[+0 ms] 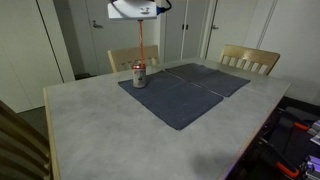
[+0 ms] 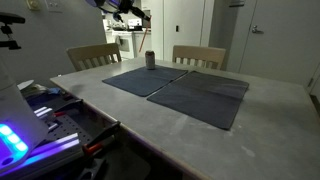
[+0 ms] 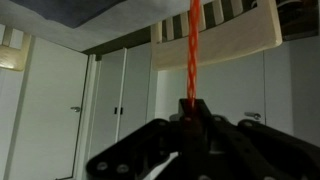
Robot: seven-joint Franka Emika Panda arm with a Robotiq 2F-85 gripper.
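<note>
A thin orange-red stick [image 1: 140,40] hangs upright from my gripper [image 1: 140,17], which is shut on its upper end. In the wrist view, the same stick [image 3: 193,55] runs up from between the dark fingertips of the gripper. A can [image 1: 139,76] stands at the back of the table on a dark mat. In exterior view 1 the stick's lower end meets the can's top; whether it is inside the opening or behind it, I cannot tell. The can [image 2: 150,59] also shows in exterior view 2, where the stick hangs from the gripper above it.
Two dark mats lie on the pale table, one a large mat [image 1: 182,103] under the can's side, the other a farther mat [image 1: 210,75]. Chairs stand around the table, including a wooden chair [image 1: 132,57] behind the can. The table's left part is bare.
</note>
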